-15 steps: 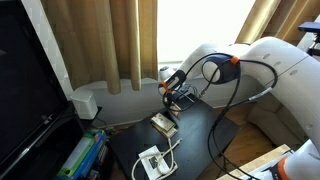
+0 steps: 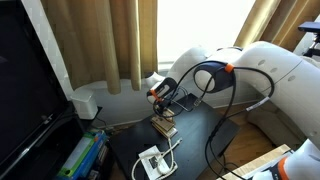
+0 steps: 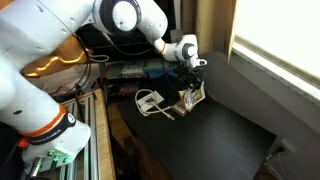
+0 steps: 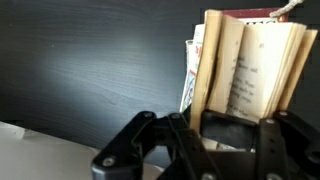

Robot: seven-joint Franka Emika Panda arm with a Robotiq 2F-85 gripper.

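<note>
A book (image 4: 245, 75) with cream printed pages fills much of the wrist view, its leaves spread apart and raised. My gripper is down against the near part of these pages, its fingers shut. Whether a thin leaf or the cover lies between its fingers is hidden. In exterior view 2 the book (image 3: 190, 98) looks partly open and tilted up, right under the gripper (image 3: 192, 82). From the other side, the book (image 2: 166, 129) shows low on the dark table, below the gripper (image 2: 158, 106).
A white device (image 3: 148, 101) with a pale cable lies on the table near the book. Several colourful books (image 2: 80, 152) stand along the left. Curtains (image 2: 105, 40) hang behind. The dark tabletop (image 3: 215, 135) is bare in front.
My gripper has moved left and down to the book in exterior view 1. The book, lying flat earlier, now appears more raised and spread.
</note>
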